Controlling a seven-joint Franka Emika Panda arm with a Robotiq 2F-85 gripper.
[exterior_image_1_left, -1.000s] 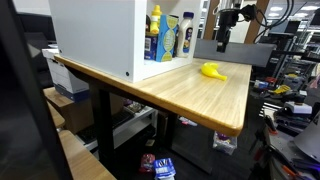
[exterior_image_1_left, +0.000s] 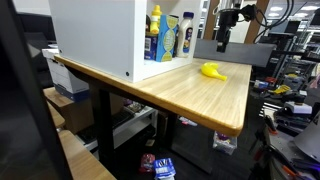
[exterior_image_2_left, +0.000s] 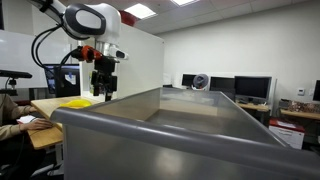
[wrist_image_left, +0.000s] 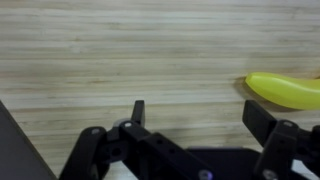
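A yellow, banana-like object (wrist_image_left: 288, 91) lies on the light wooden table (wrist_image_left: 130, 60) at the right of the wrist view. In exterior view 1 the same yellow object (exterior_image_1_left: 212, 71) rests on the tabletop, and in exterior view 2 part of the yellow thing (exterior_image_2_left: 75, 104) shows at the left. My gripper hangs above the table with its fingers wide apart; it is open, and only bare wood shows between them. The yellow object lies off to the right, beyond the right finger (wrist_image_left: 258, 118), apart from the gripper.
A white cabinet (exterior_image_1_left: 98, 35) stands on the table, with several bottles (exterior_image_1_left: 168, 38) inside it. A dark edge (wrist_image_left: 18, 145) borders the table at lower left of the wrist view. In exterior view 2 a grey panel (exterior_image_2_left: 180, 140) fills the foreground. The tabletop's near part is clear.
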